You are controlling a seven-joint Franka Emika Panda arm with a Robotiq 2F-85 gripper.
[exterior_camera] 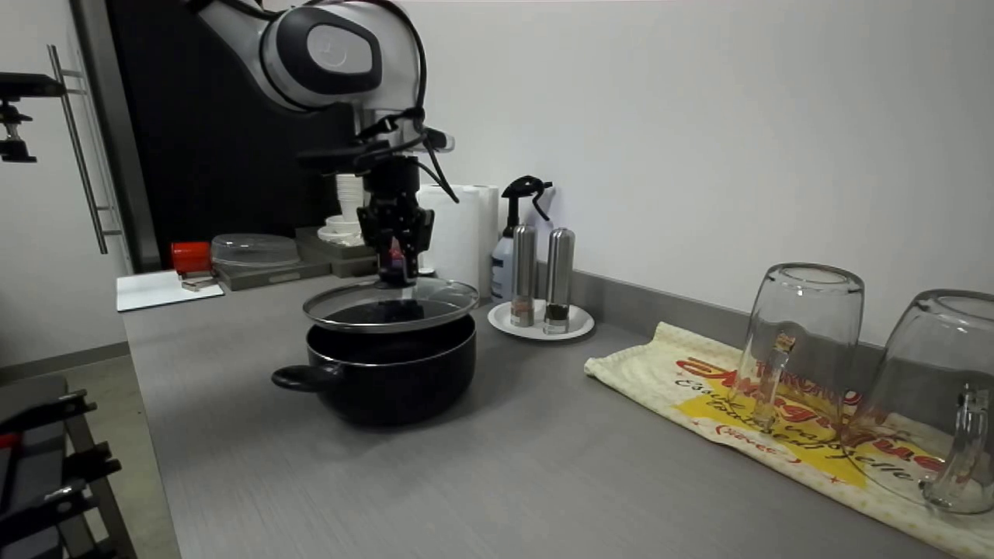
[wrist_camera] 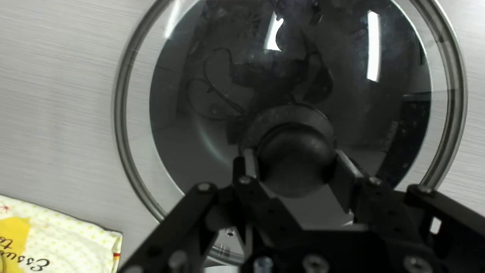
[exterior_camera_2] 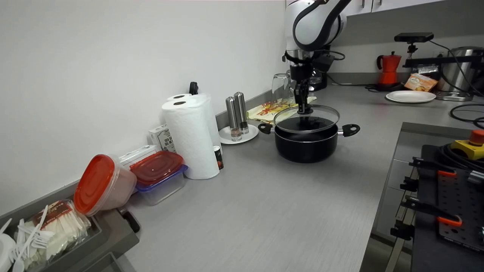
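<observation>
A black pot (exterior_camera: 396, 387) with two side handles stands on the grey counter. Just over its opening hangs the round glass lid (exterior_camera: 447, 303), slightly above the rim in exterior view 1, with dark pot interior visible below it. My gripper is shut on the lid's black knob (wrist_camera: 295, 154), one finger on either side of it. From exterior view 2, the lid (exterior_camera_2: 327, 118) is roughly centred over the pot (exterior_camera_2: 306, 148), though the gap to the rim is hard to judge there.
Two steel mills (exterior_camera: 557, 279) stand on a white plate (exterior_camera: 587, 326) behind the pot. Glass mugs (exterior_camera: 806, 345) rest upside down on a printed towel (exterior_camera: 643, 368). Paper towel rolls (exterior_camera_2: 190, 136) and plastic containers (exterior_camera_2: 159, 170) line the wall. The counter's front stretch is clear.
</observation>
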